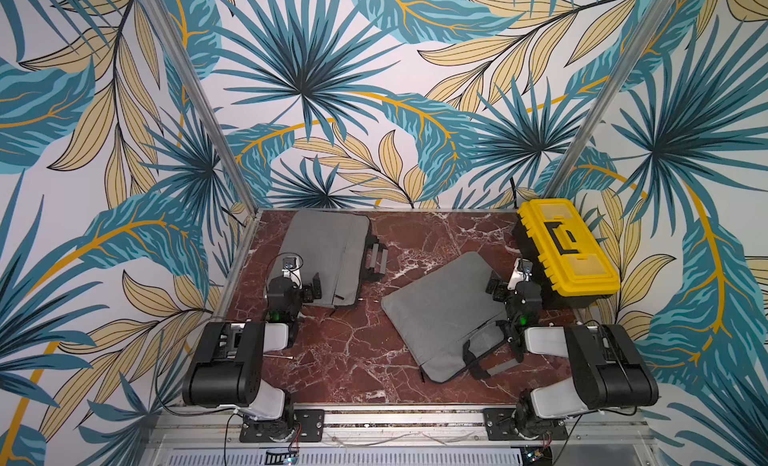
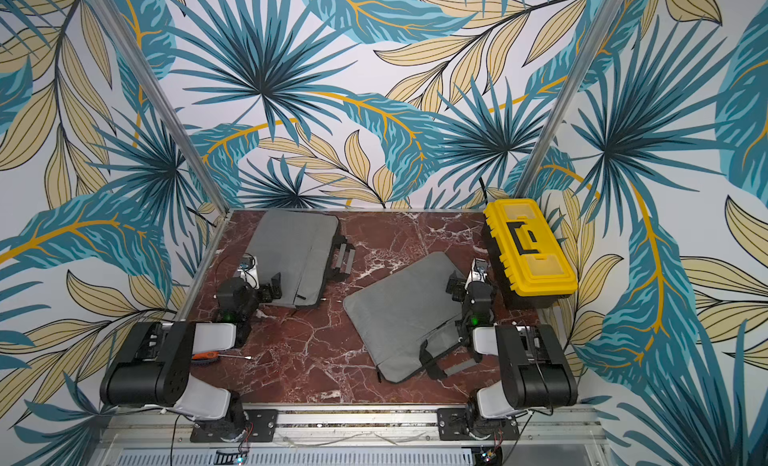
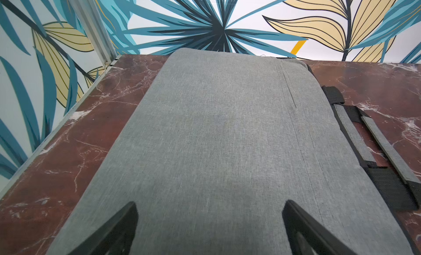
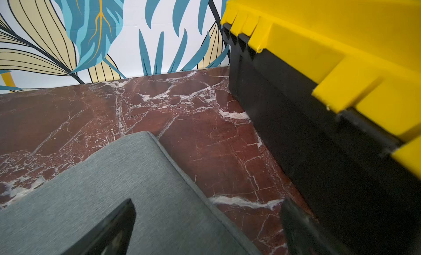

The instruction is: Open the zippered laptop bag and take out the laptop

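Observation:
Two grey laptop bags lie flat on the table. The left bag (image 1: 324,246) is at the back left, its handles (image 1: 376,258) pointing right. In the left wrist view its grey face (image 3: 228,136) fills the middle, with a seam along the right side. My left gripper is open above the near end, holding nothing. The right bag (image 1: 448,314) lies turned at an angle, its dark handle (image 2: 440,347) towards the front. Over its right edge my right gripper stands open and empty. No laptop shows in any view.
A yellow-lidded black toolbox (image 1: 568,246) stands close to the right gripper, at the table's right edge. A tool with an orange handle (image 2: 205,356) lies by the left arm. Bare table (image 1: 360,354) shows between the bags.

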